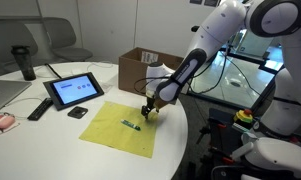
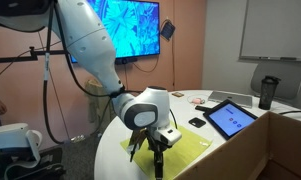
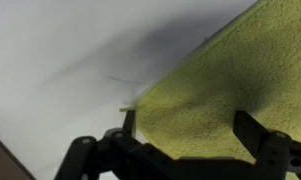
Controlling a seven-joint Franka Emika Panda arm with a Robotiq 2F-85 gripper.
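A yellow cloth (image 1: 108, 130) lies spread flat on the white table, with a small dark-and-teal object (image 1: 131, 125) on top of it. My gripper (image 1: 152, 110) is low over the cloth's far right corner. From the wrist, the gripper stands open, its black fingers (image 3: 252, 132) wide apart with the cloth's edge and corner between and beneath them. Nothing is held. Whether the fingertips touch the cloth, I cannot tell. The small object is outside the wrist view.
Behind the cloth is a tablet (image 1: 77, 89) on a stand, with a black phone (image 1: 78, 113) before it. A brown box (image 1: 136, 72) stands close behind the gripper. The table's front left is clear.
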